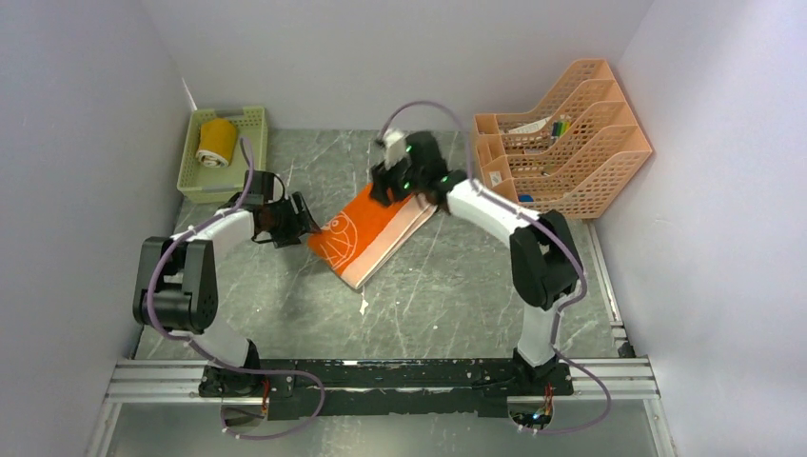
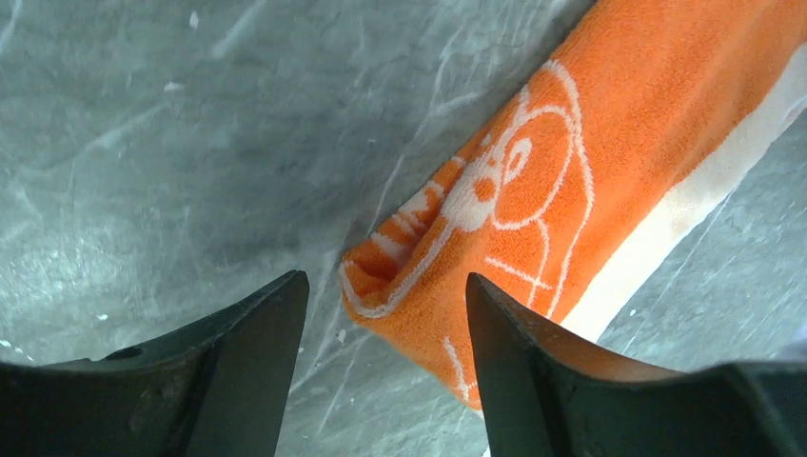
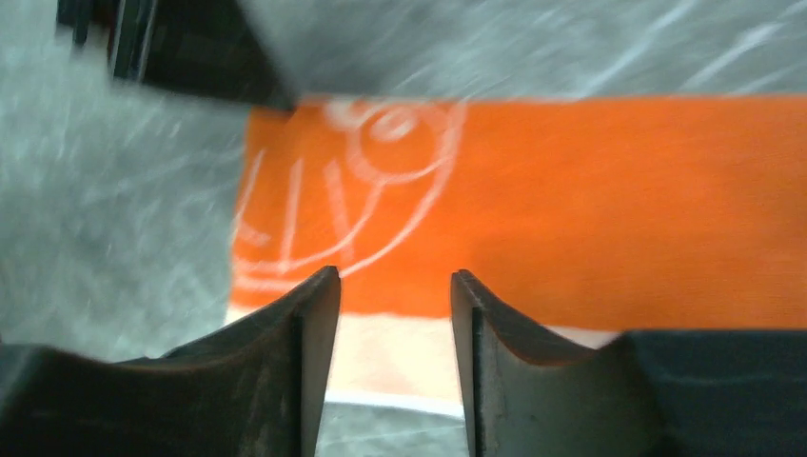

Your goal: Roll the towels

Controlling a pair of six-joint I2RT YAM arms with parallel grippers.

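An orange towel with a pale border (image 1: 362, 238) lies folded on the grey tabletop, slanting from lower left to upper right. In the left wrist view its near corner (image 2: 419, 286) is bunched along a white drawn pattern. My left gripper (image 1: 305, 219) hovers open at that left end, nothing between its fingers. My right gripper (image 1: 385, 186) is over the towel, blurred in motion, open with nothing held. In the right wrist view the towel appears flat, its pale strip under the fingertips.
A green basket (image 1: 247, 167) with a rolled yellow towel (image 1: 217, 141) sits at back left. A peach slotted organizer (image 1: 580, 171) with small items stands at back right. The front middle of the table is clear.
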